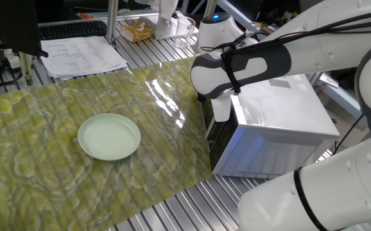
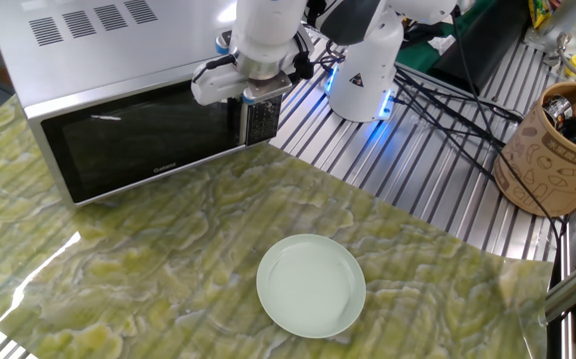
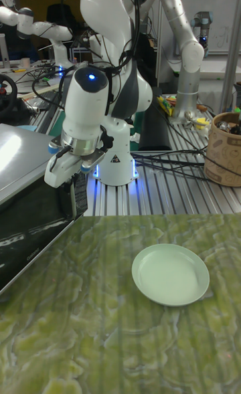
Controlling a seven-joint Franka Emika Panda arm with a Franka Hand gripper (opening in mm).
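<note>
The microwave (image 2: 139, 140) has a silver case and a dark glass door that looks closed. Its vertical handle (image 2: 244, 124) is by the control panel on the right of its front. Right at the handle's upper end is my gripper (image 2: 252, 98), pointing down along the front edge; in exterior view 3 the gripper (image 3: 71, 174) is at the same corner. The fingers are mostly hidden by the hand, so whether they touch or hold the handle cannot be made out. A pale green plate (image 1: 110, 137) lies flat and empty on the green marbled mat (image 1: 38, 173), apart from the microwave.
A patterned brown bucket (image 2: 542, 160) with dark items stands on the slatted metal table (image 2: 408, 189). Papers (image 1: 83, 56) and a keyboard (image 1: 73, 29) lie beyond the mat. The mat around the plate is free. Black cables (image 1: 314, 31) run along the arm.
</note>
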